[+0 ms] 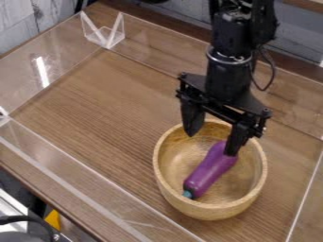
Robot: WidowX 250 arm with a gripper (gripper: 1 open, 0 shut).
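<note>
My black gripper (226, 118) hangs over the back part of a tan bowl (179, 194), open, with its fingers to either side near the bowl's rim. Inside the bowl a purple elongated object (209, 175) with a teal tip lies diagonally, below the gripper. Whether the fingers touch the bowl or the object is not clear.
A clear wire-like holder (104, 33) stands at the back left. The wooden table (76, 113) is otherwise clear to the left. A dark and yellow item (44, 227) shows at the lower left edge.
</note>
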